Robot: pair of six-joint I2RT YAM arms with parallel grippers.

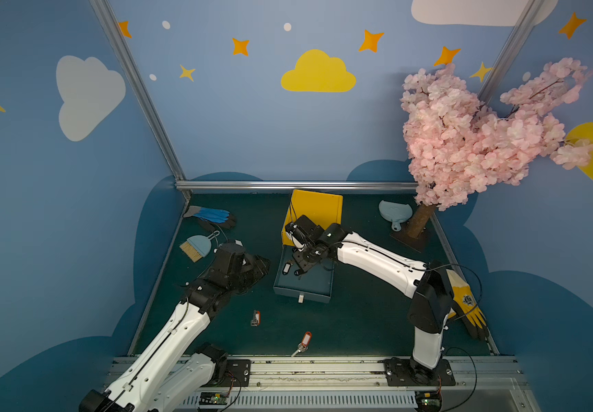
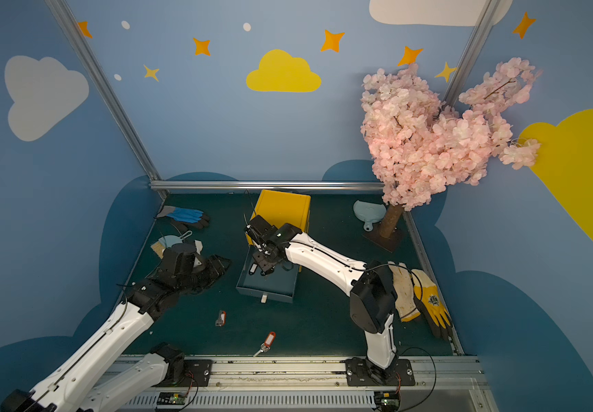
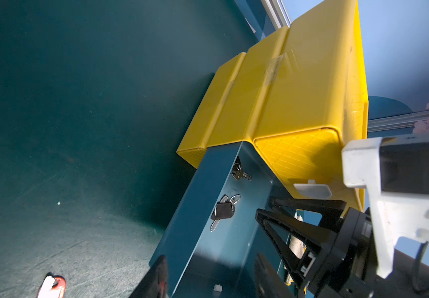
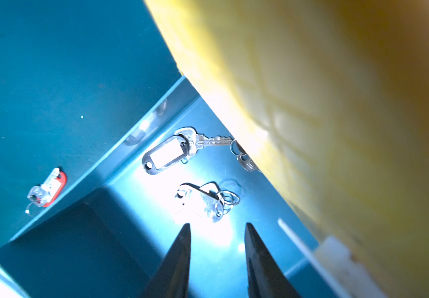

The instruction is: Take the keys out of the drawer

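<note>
The blue drawer point(image 1: 318, 284) stands pulled out of its yellow cabinet point(image 1: 317, 204). Inside it, the right wrist view shows a key with a black tag point(image 4: 165, 155), a second dark-tagged bunch point(image 4: 199, 201) closer to my fingers, and more keys point(image 4: 245, 161) partly covered by the cabinet's edge. My right gripper reaches down over the drawer, its fingers apart and the space between them empty; the second bunch lies just beyond the tips. To the left of the drawer hangs my left gripper, open and empty.
Two red-tagged keys lie on the table in front, one left of the drawer point(image 1: 255, 318) and one nearer the rail point(image 1: 304, 341). A brush point(image 1: 199, 245) and blue glove point(image 1: 210, 214) lie left; a dustpan point(image 1: 396, 213) sits right.
</note>
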